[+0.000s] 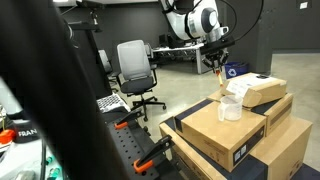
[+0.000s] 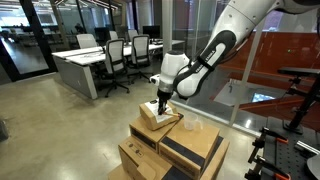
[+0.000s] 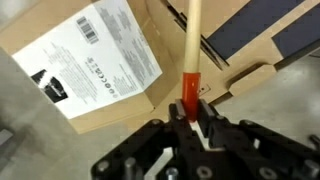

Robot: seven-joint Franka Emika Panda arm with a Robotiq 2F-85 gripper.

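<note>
A thin wooden stick (image 3: 193, 45) with an orange-red end runs up from my gripper in the wrist view. The dark fingertips sit close on both sides of the red end, shut on it. In exterior view 1 the stick (image 1: 219, 78) points downward beneath my gripper (image 1: 215, 64), just behind and left of a clear or white mug (image 1: 230, 108). That mug stands on a cardboard box (image 1: 210, 127). Whether the stick's lower tip touches anything is hidden.
Another cardboard box (image 1: 257, 90) with a white label (image 3: 100, 55) lies to the mug's right. More boxes (image 1: 283, 148) are stacked below. Office chairs (image 2: 113, 55) are farther back.
</note>
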